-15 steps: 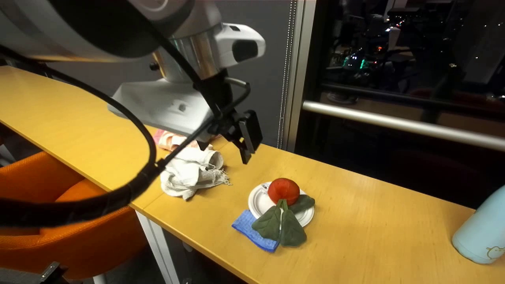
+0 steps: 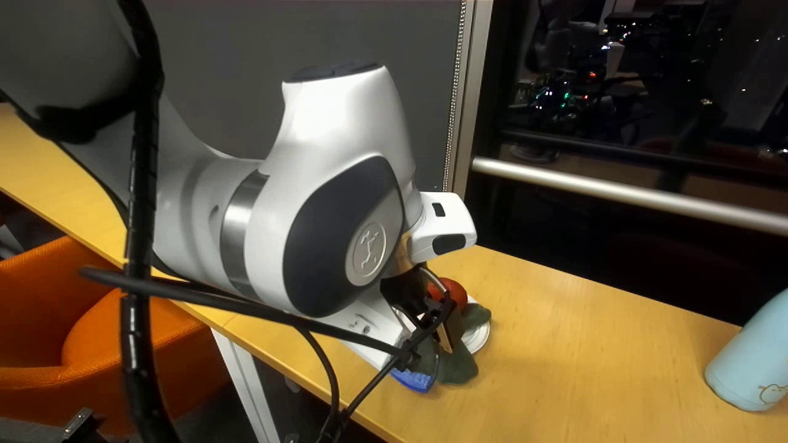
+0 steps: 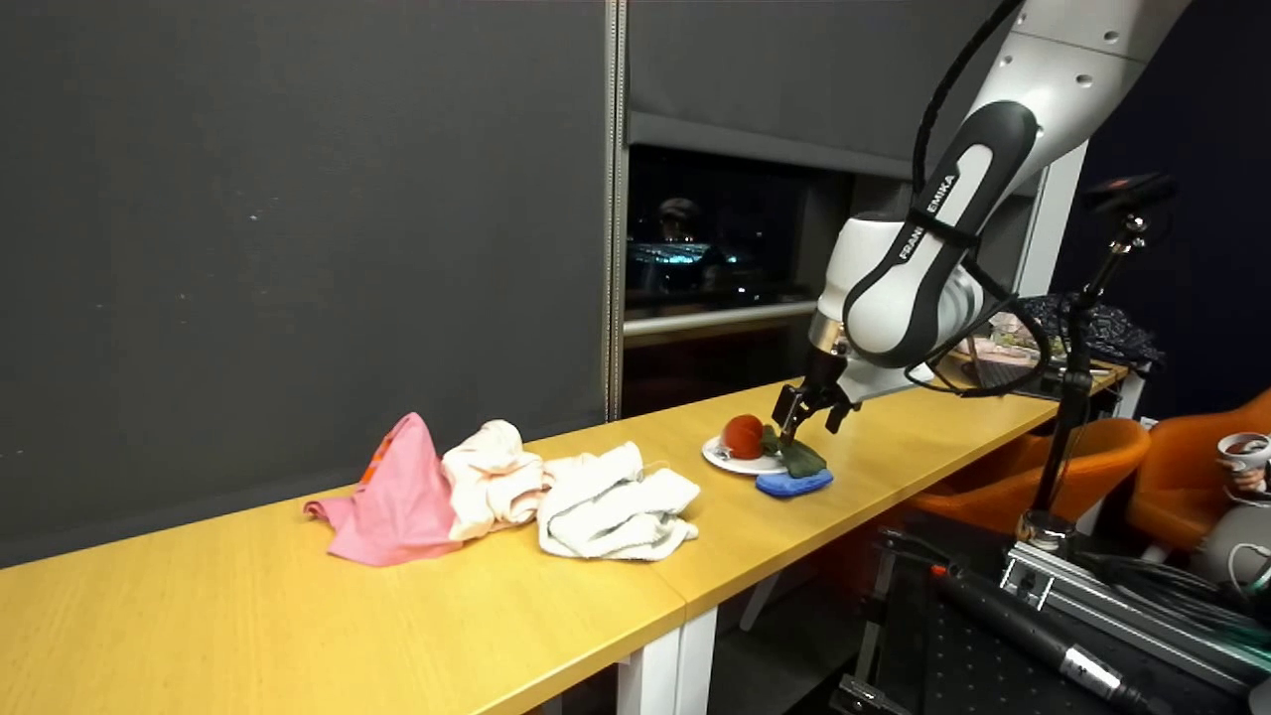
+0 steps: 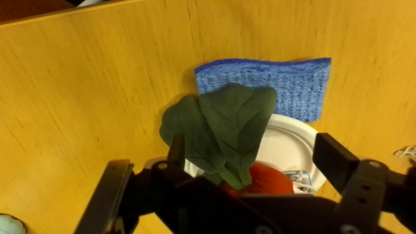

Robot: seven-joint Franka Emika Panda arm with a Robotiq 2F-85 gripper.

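Observation:
In the wrist view, my gripper stands open above a white plate (image 4: 294, 124), its fingers (image 4: 331, 156) apart with nothing held between them. Dark green leaves (image 4: 237, 121) spread over the plate's edge and partly across a blue cloth (image 4: 298, 91). A round red object, like a tomato (image 4: 273, 180), sits on the plate, half hidden by my gripper's body. From the side, exterior view 2 puts the gripper (image 3: 812, 415) low over the leaves (image 3: 800, 458), beside the tomato (image 3: 744, 436). Whether a finger touches a leaf, I cannot tell. My arm covers most of this in exterior view 1.
White cloth (image 3: 614, 512), a cream cloth (image 3: 491, 477) and a pink cloth (image 3: 399, 500) lie farther along the table. A light blue bottle (image 2: 757, 358) stands on the opposite side. Bare tabletop (image 2: 583, 332) separates the plate from the bottle.
My arm has come down and to the right in exterior view 1, from above the white cloth to over the plate. The plate's items look unmoved where visible.

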